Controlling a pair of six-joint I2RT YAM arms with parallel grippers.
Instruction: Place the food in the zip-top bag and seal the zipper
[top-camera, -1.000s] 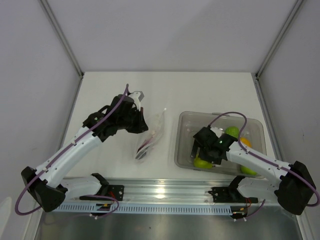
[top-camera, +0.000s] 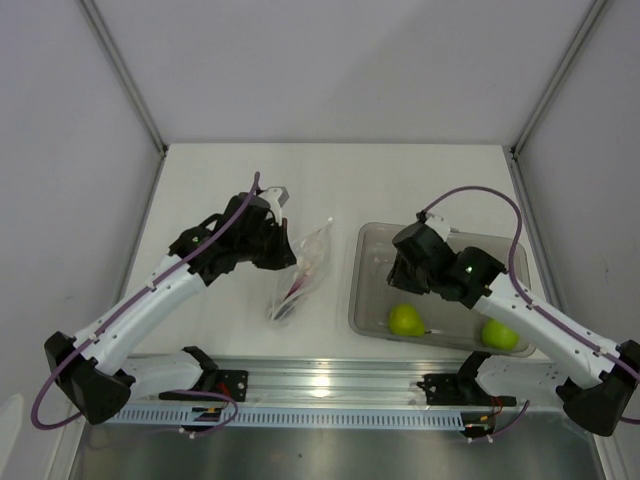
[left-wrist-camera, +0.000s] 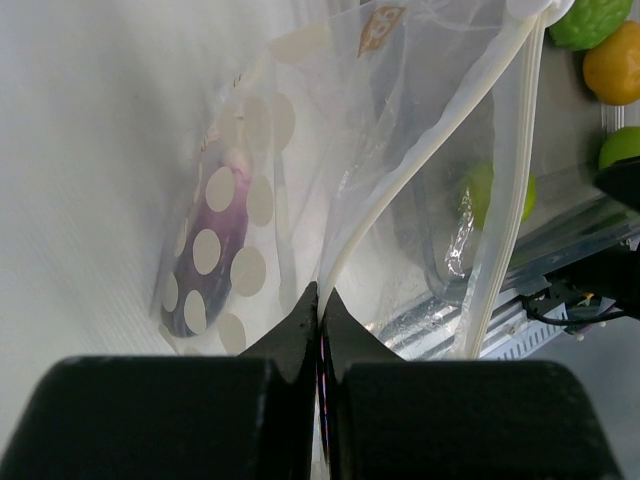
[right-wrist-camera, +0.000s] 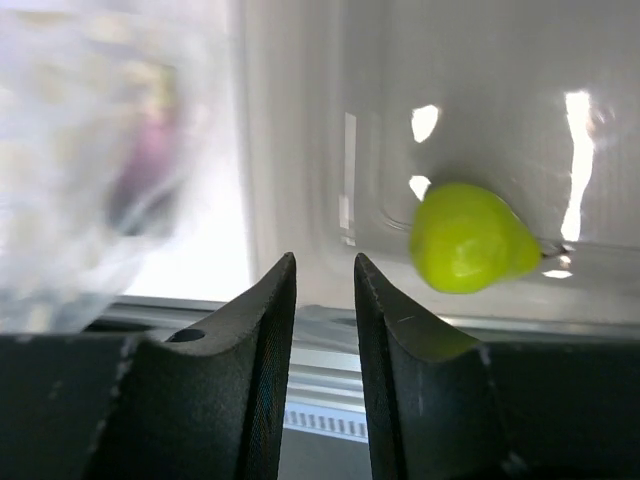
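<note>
My left gripper (top-camera: 288, 262) is shut on one lip of the clear, dotted zip top bag (top-camera: 313, 262). In the left wrist view the bag's other lip (left-wrist-camera: 512, 200) stands apart, leaving the mouth gaping. A purple eggplant-like food (left-wrist-camera: 212, 235) lies inside the bag. Over the grey bin, my right gripper (top-camera: 405, 283) holds its fingers a small way apart, and nothing shows between them in the right wrist view. A yellow-green pear (right-wrist-camera: 465, 240) with a dark stem rests on the bin floor, off to the right of those fingers.
The grey bin (top-camera: 357, 290) also holds another green food (top-camera: 500, 335) at its front right. In the left wrist view, an orange fruit (left-wrist-camera: 612, 65) and a bumpy green food (left-wrist-camera: 590, 20) are there too. The white table behind the bag is clear.
The right gripper has risen up and away from the pear, which stays in the bin. The left arm and the bag have barely moved.
</note>
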